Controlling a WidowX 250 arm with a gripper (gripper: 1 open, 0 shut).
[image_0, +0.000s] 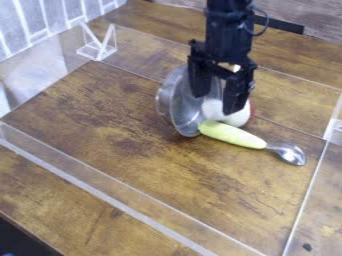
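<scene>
My black gripper (222, 92) is raised over a metal pot (181, 105) lying tipped on its side on the wooden table. Its fingers stand open at the pot and a white, red-edged object (231, 112) behind them, which is partly hidden. A metal spoon with a thick pale yellow handle (234, 134) lies in front of the pot, its bowl at the right end.
The bare wooden table (94, 140) is clear at the left and front. A small clear plastic stand (99, 45) is at the back left. Clear strips run along the table's edges.
</scene>
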